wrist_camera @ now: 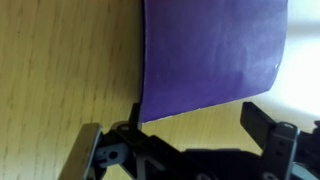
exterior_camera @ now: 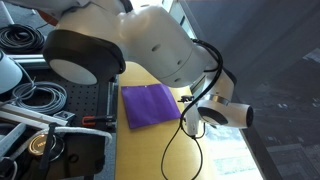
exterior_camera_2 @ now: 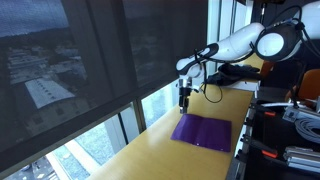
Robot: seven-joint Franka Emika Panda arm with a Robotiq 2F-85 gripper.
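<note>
A flat purple cloth (exterior_camera_2: pixel 203 131) lies spread on the light wooden table, its edges fairly straight. My gripper stands open, its dark fingers (wrist_camera: pixel 262 126) wide apart at the bottom of the wrist view. In that view the cloth (wrist_camera: pixel 205 55) lies ahead of the fingers, its near edge running between them, and nothing is held. In exterior view 2 the gripper (exterior_camera_2: pixel 184 105) points down above the table near the cloth's far left corner. The arm covers part of the cloth (exterior_camera: pixel 150 105) in exterior view 1.
Bare table (exterior_camera_2: pixel 120 150) stretches to the left of the cloth. Beyond the table stands a window with a dark blind (exterior_camera_2: pixel 60 80). A dark cart holding coiled cables (exterior_camera: pixel 40 97) and tools adjoins the table. A cable (exterior_camera: pixel 166 150) hangs from the arm.
</note>
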